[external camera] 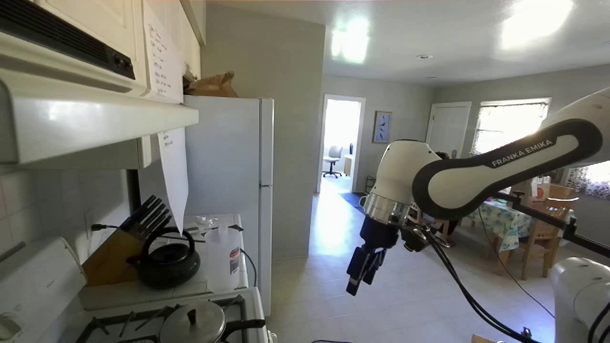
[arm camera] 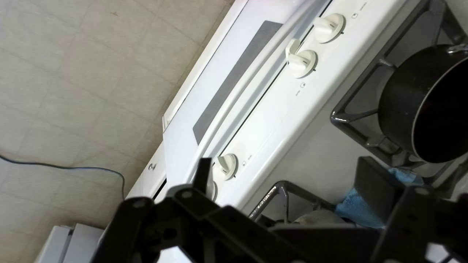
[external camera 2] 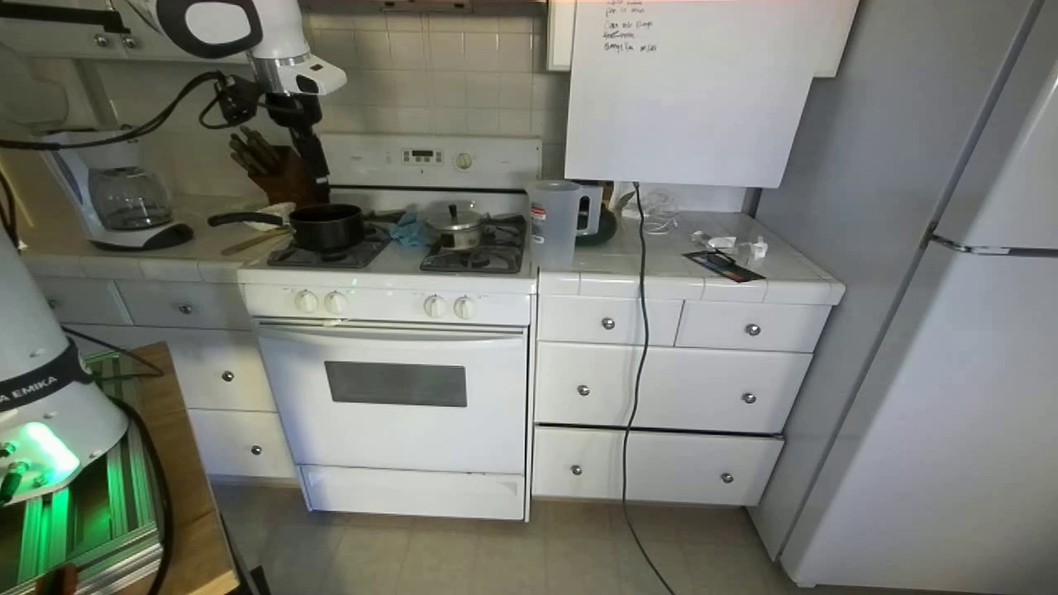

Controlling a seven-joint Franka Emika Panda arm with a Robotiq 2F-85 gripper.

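My gripper is open in the wrist view, its two dark fingers (arm camera: 378, 188) wide apart with nothing between them. It hangs in the air in front of the stove in exterior view 1 (external camera: 360, 285), pointing down. A black pot (external camera 2: 329, 228) rests on the left burners; its open mouth shows at the right of the wrist view. On the right burners sits a lidded silver pot (external camera 2: 455, 227), mostly hidden behind the gripper in the wrist view. Between the pots lies a blue cloth (arm camera: 358, 209).
A clear pitcher (external camera: 223, 260), a black kettle (external camera: 169, 264) and a knife block (external camera: 111, 258) crowd the counter beside the stove. Stove knobs (arm camera: 329, 27) line its front edge. A black cord (external camera 2: 640, 397) hangs before the drawers. The floor (external camera: 320, 297) is largely clear.
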